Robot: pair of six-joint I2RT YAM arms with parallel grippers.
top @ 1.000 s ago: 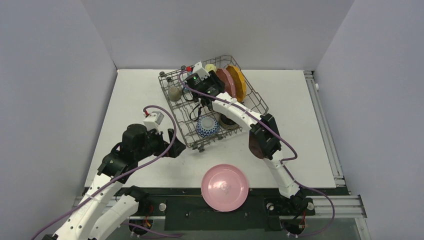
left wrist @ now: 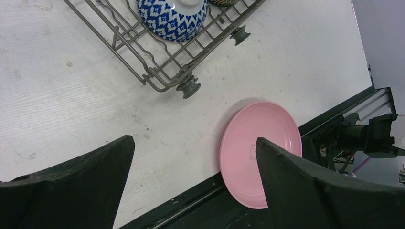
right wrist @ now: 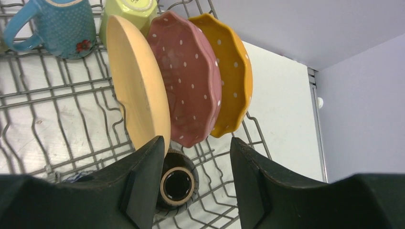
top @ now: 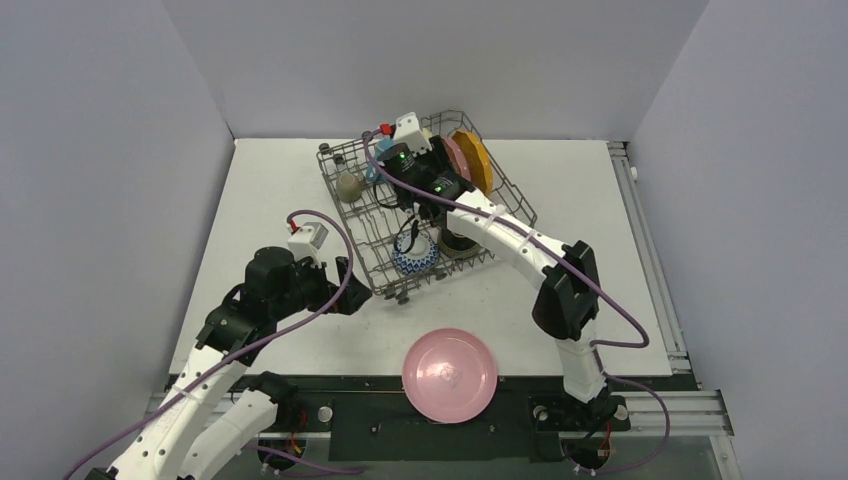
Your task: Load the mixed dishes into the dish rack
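Observation:
My right gripper stands open above the dish rack (top: pixel 367 245), with no dish between its fingers. Beneath and ahead of it, a cream plate (right wrist: pixel 138 81), a dusky pink dotted plate (right wrist: pixel 191 76) and an orange dotted plate (right wrist: pixel 234 71) stand on edge in the rack. Flat at the table's front edge lies a pink plate (top: pixel 450 375), partly overhanging. Left of that plate my left gripper (top: pixel 350 287) hovers open and empty near the rack's front corner. In the top view my right arm hides the cream plate.
Also in the rack are a blue mug (right wrist: pixel 67 28), a green cup (right wrist: pixel 128 13), a beige cup (top: pixel 348 187), a blue-white bowl (top: pixel 415 253) and a dark round cup (right wrist: pixel 176 183). Table right of the rack is clear, and walls enclose the back and sides.
My right gripper has moved upward. The left arm has stayed still.

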